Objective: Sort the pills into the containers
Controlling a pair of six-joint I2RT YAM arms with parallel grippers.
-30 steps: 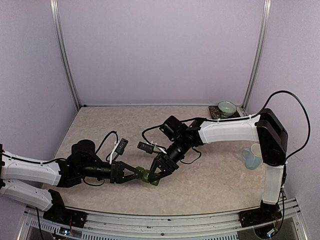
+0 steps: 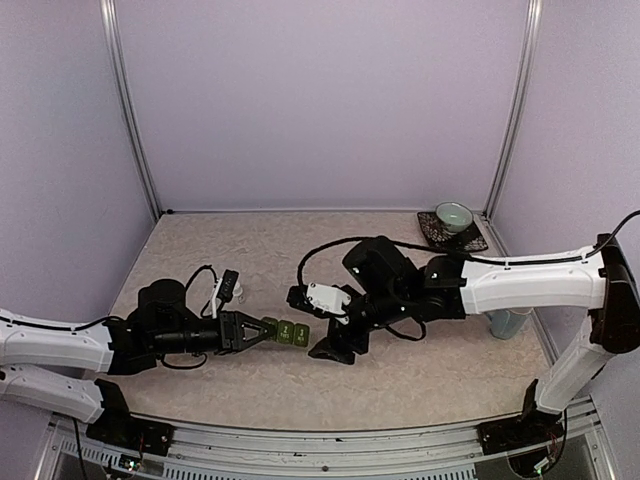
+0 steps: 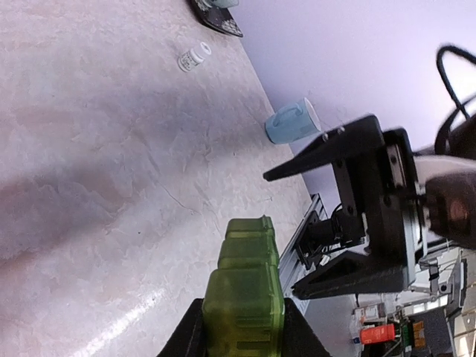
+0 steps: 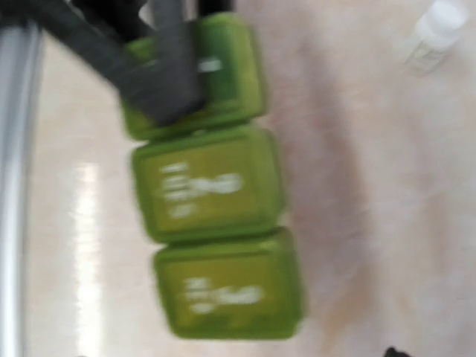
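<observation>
A green pill organizer (image 2: 285, 332) with several lidded compartments (image 4: 208, 184) is held at one end by my left gripper, which is shut on it. In the right wrist view its lids face the camera, closed, with white lettering. My right gripper (image 2: 330, 350) is open beside the organizer's free end, with nothing between its fingers; in the left wrist view its two fingers stand apart to the right of the organizer. A small white pill bottle stands on the table, also in the right wrist view (image 4: 431, 37).
A dark tray (image 2: 432, 230) with a pale green bowl (image 2: 454, 214) sits at the back right. A light blue mug (image 3: 288, 121) stands at the table's right edge, partly hidden by my right arm in the top view. The back left of the table is clear.
My right gripper has let go of the organizer and moved right, away from it. My left gripper, with the organizer in it, has shifted slightly left and up in the top view.
</observation>
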